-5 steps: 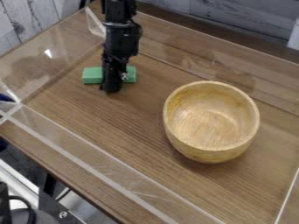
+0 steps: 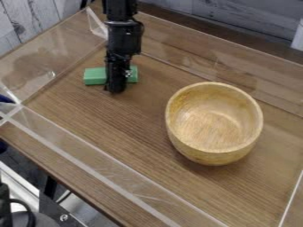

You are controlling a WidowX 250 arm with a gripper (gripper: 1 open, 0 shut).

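Observation:
The black gripper [image 2: 116, 78] reaches down from the top of the view onto a green block [image 2: 96, 76] lying on the wooden table [image 2: 106, 151], left of centre. Its fingers cover part of the block's middle; whether they are shut or grip anything is too small and dark to tell.
A large tan round bowl [image 2: 214, 122] stands to the right of the gripper. The lower left and middle of the table are mostly clear. Black items lie at the left edge and lower left corner. The far right of the table is bare.
The gripper has shifted very slightly to the right over the green block. Otherwise the scene looks the same.

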